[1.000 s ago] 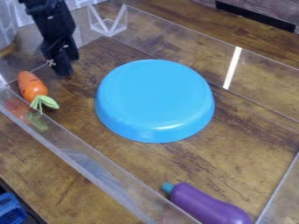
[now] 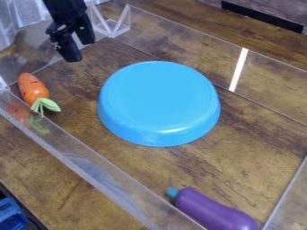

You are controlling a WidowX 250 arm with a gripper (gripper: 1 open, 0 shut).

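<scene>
My black gripper [image 2: 70, 45] is at the upper left, fingers apart with nothing seen between them, behind the toy carrot [image 2: 34, 90]. The orange carrot with green top lies on the wooden floor at the left. A blue upturned round bowl or plate [image 2: 159, 102] sits in the middle. A purple toy eggplant [image 2: 211, 208] lies at the bottom right.
Clear plastic walls [image 2: 108, 180] border the wooden area. A blue object [image 2: 10, 216] shows outside at the lower left. Bare floor is free right of and below the blue dish.
My gripper has risen slightly from where it was a second ago. The toys and blue dish are unmoved.
</scene>
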